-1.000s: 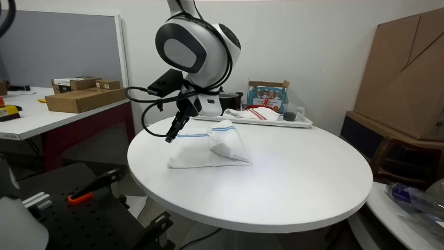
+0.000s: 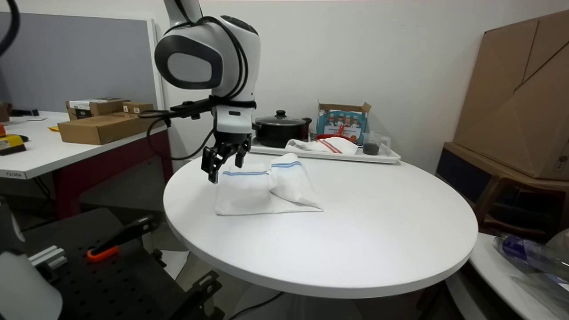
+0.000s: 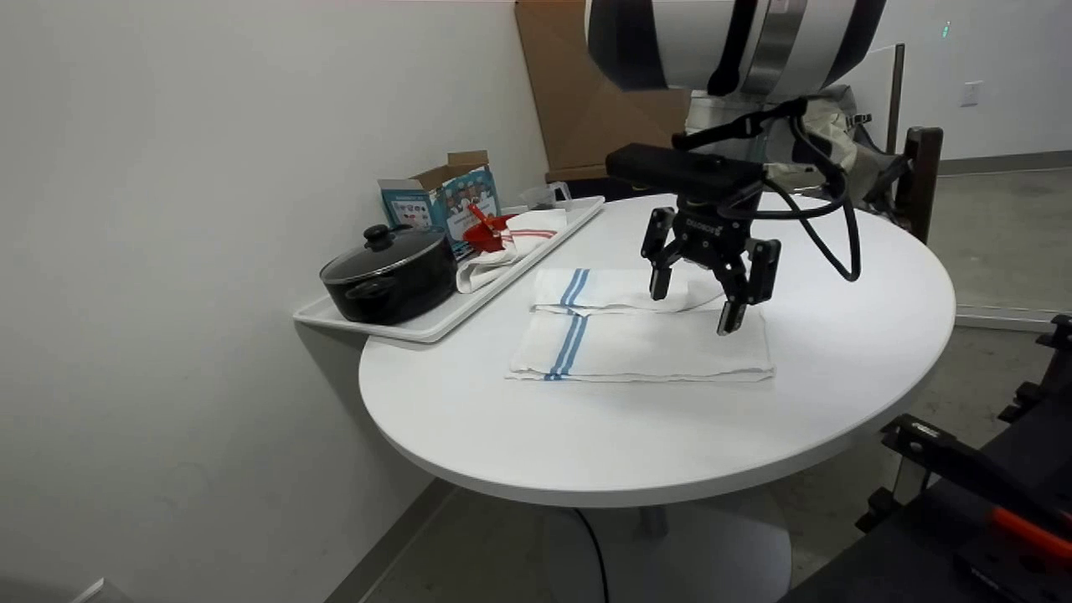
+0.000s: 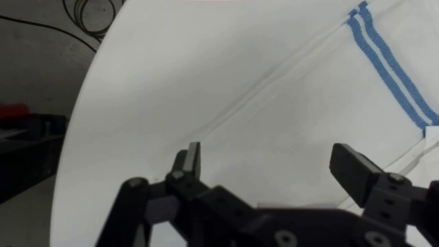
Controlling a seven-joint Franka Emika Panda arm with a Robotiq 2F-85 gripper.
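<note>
A white towel with blue stripes (image 2: 242,196) lies folded on the round white table (image 2: 373,234), its right part doubled over and somewhat rumpled. Above the towel's left edge in exterior view 1 hangs my gripper (image 2: 226,170), open and empty. From the other side, the gripper (image 3: 698,306) stands over the towel (image 3: 653,347), clear of the cloth as far as I can tell. In the wrist view, the fingers (image 4: 354,175) are spread wide, with the flat towel (image 4: 288,136) below them and part of its near edge hidden behind the gripper body.
At the back of the table a white tray (image 3: 452,320) carries a black pot (image 3: 392,276), a red-striped cloth (image 2: 333,144), a red utensil, a box (image 2: 344,122) and a clear measuring jug (image 2: 373,144). The table's right and front parts are bare.
My gripper has swung from a strong tilt to a more upright pose, and the arm above it has shifted left in exterior view 1. The towel looks unchanged.
</note>
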